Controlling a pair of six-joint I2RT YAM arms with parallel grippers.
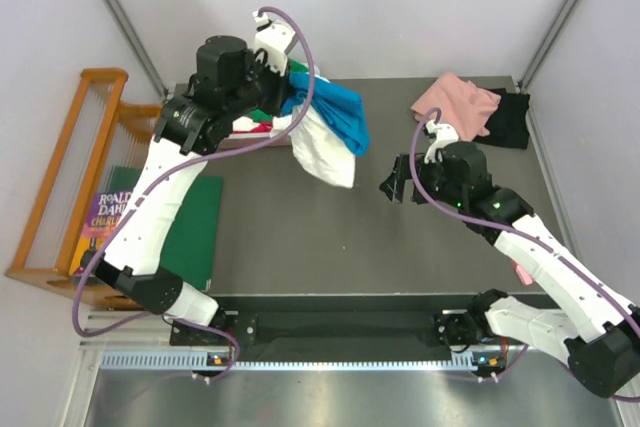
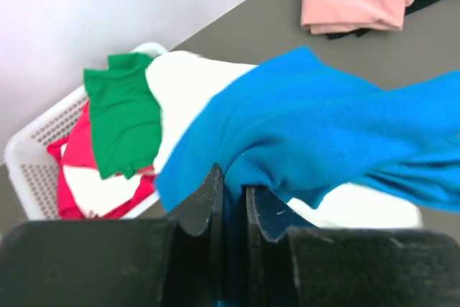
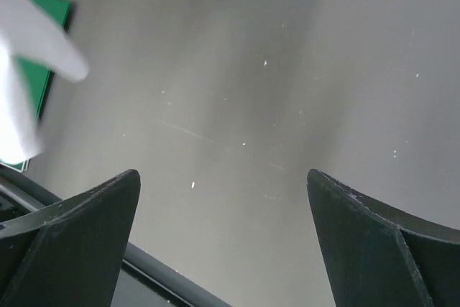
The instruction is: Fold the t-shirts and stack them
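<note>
A bunched blue shirt hangs from my left gripper, which is shut on it. Alongside it a white cloth hangs down above the table; whether the fingers also pinch it is hidden. Behind, the white basket holds a green shirt and red-and-white cloth. At the back right lies a folded pink shirt, partly over a black one. My right gripper stands open over the bare table, nothing between its fingers.
A wooden rack with a book and a green board stands along the left edge. A small pink object lies near the front right. The middle of the table is clear.
</note>
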